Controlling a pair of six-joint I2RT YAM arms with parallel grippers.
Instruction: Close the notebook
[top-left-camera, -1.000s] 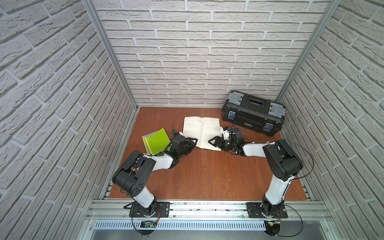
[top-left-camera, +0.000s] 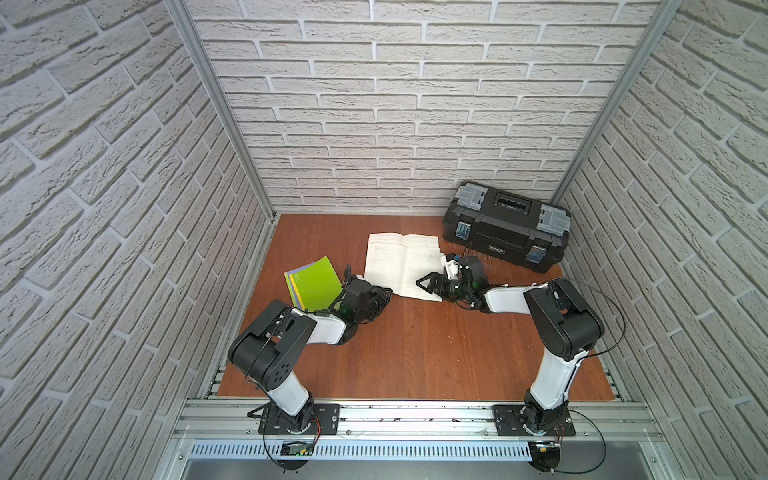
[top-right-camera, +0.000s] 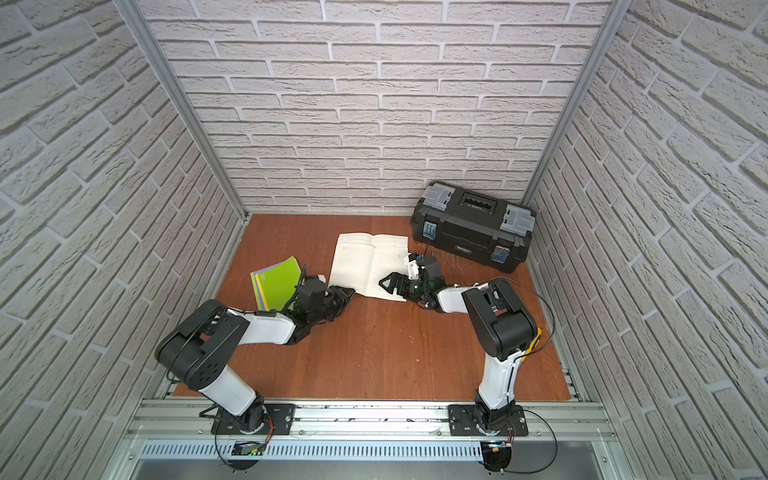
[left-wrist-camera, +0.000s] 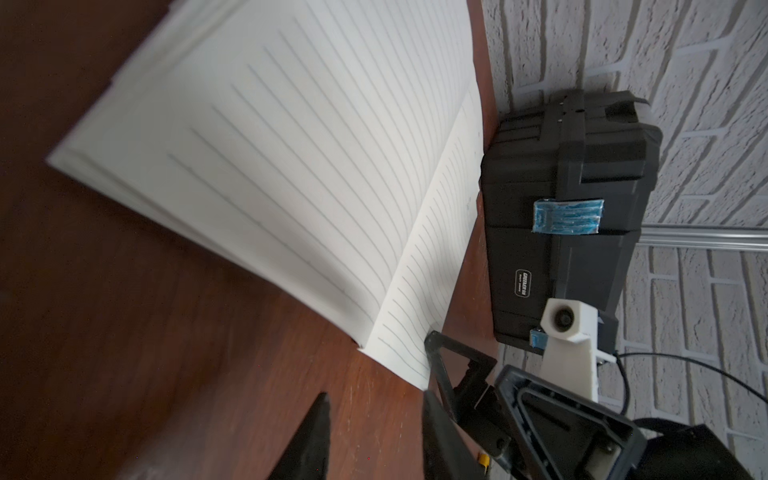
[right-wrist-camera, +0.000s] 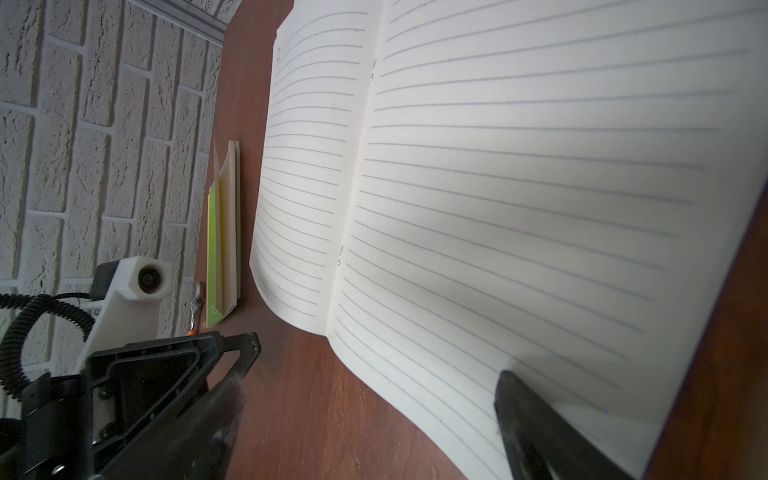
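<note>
An open lined notebook (top-left-camera: 404, 256) lies flat on the wooden table, pages up. My left gripper is part open at its front left edge; in the left wrist view its fingers are over bare wood just beside the pages, nothing between them. My right gripper stands open over the right page's lower part, one finger casting a shadow on the paper; nothing is held.
Green, yellow and purple notebooks (top-left-camera: 312, 280) lie to the left. A black toolbox (top-left-camera: 506, 224) stands at the back right. The front middle of the table (top-left-camera: 408, 352) is clear.
My left gripper has shifted slightly toward the front of the table. The right arm and the notebook have not visibly moved.
</note>
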